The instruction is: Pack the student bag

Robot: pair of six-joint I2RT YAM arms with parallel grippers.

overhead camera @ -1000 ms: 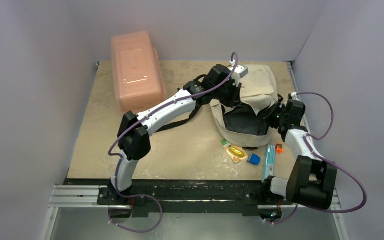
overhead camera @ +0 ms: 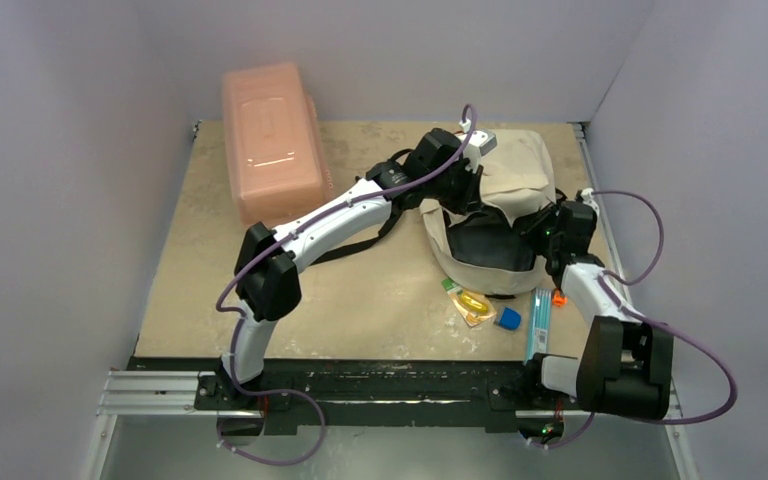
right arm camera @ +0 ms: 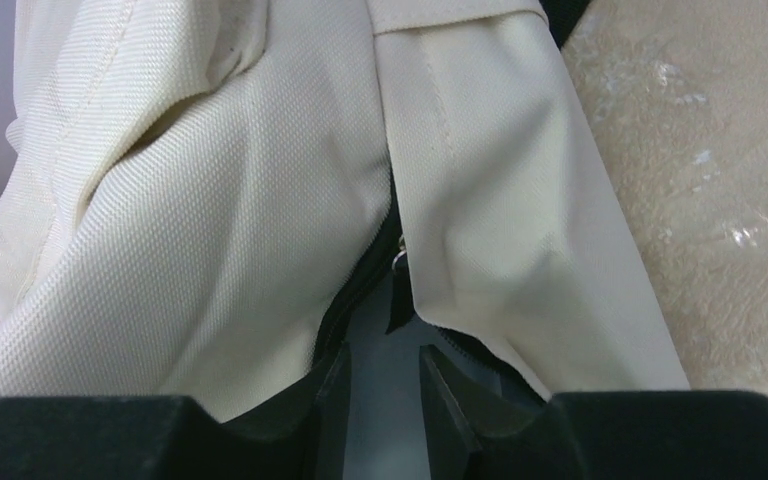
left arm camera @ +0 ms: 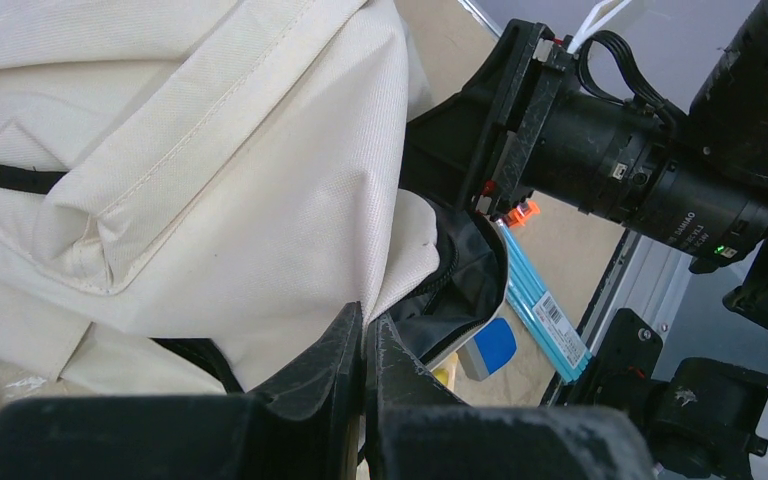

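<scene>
The cream bag [overhead camera: 515,160] lies on the right half of the table, its dark mouth facing the front edge. My left gripper is shut on the cream cloth at the bag's opening, with a fold of fabric between its fingertips. At the opening's right side is my right gripper, its fingers apart over the grey interior and no cloth between them. In front of the bag lie a carded pack with a yellow item [overhead camera: 474,303], a blue block-like item [overhead camera: 508,318], a light-blue pencil pack [overhead camera: 539,322] and a small orange item [overhead camera: 559,298].
A salmon-coloured box [overhead camera: 275,145] stands at the back left. A black strap [overhead camera: 355,246] trails left from the bag under my left arm. The left and front-middle table is otherwise clear; a wall stands close behind my right arm.
My right arm has shifted slightly left and toward the front of the table, partly covering the orange item. My left arm and the bag look the same.
</scene>
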